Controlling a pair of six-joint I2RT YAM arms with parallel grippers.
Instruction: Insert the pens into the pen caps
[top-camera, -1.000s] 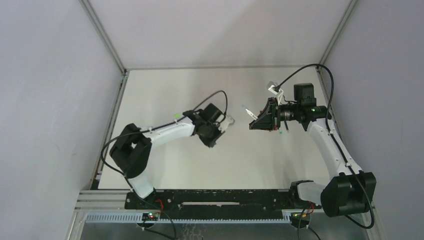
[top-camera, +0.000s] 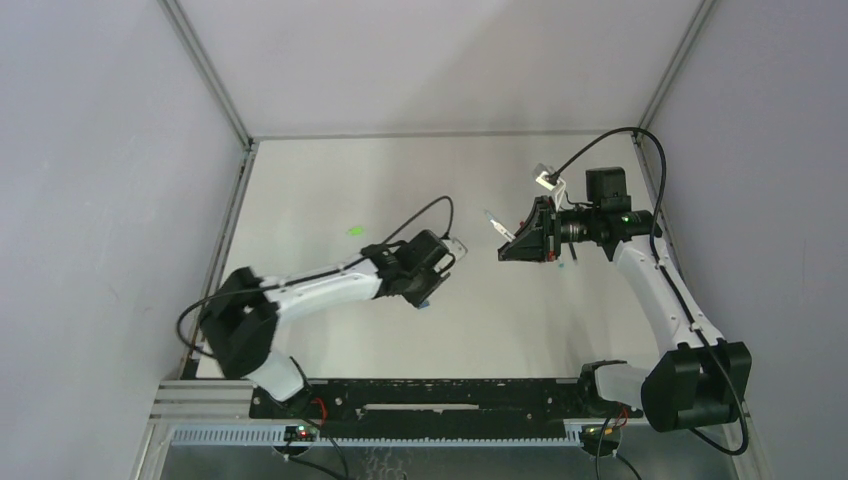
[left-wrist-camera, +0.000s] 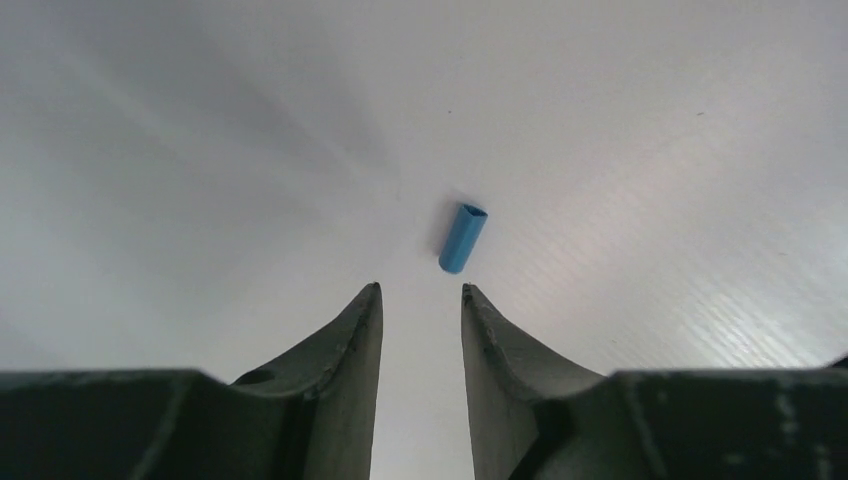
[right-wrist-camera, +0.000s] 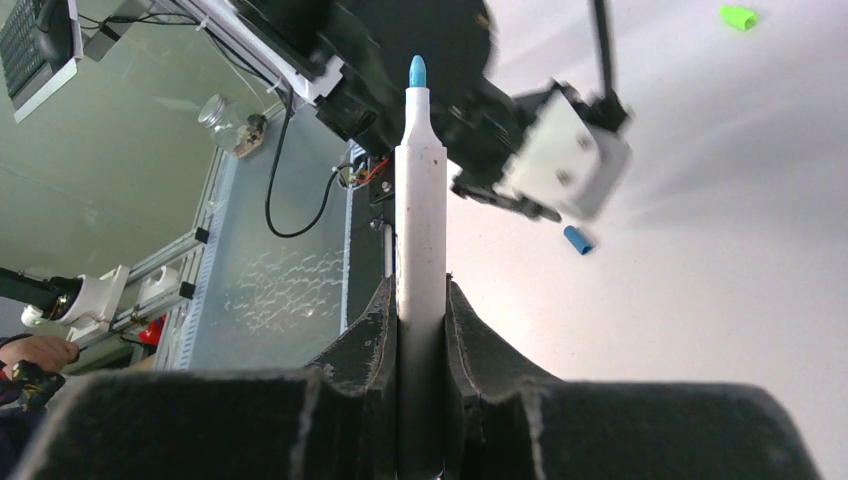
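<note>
A white pen (right-wrist-camera: 421, 220) with a light blue tip stands upright in the right wrist view, clasped between the fingers of my right gripper. From above, the same pen (top-camera: 503, 231) points to the upper left. On the table lies a small blue cap (left-wrist-camera: 463, 238), its open end facing away from my left gripper. That gripper is open and empty, with the cap beyond its fingertips and slightly to the right. In the top view the blue cap (top-camera: 424, 304) is partly covered by the left gripper. A bright green cap (top-camera: 355, 231) rests farther left.
Beneath the right arm, a dark item (top-camera: 573, 252) and a small teal item are partly hidden. The white table (top-camera: 480, 330) is bare at front centre and across the back.
The left arm has swung toward the front, leaving the blue cap visible at its gripper. The right arm and its pen have stayed put.
</note>
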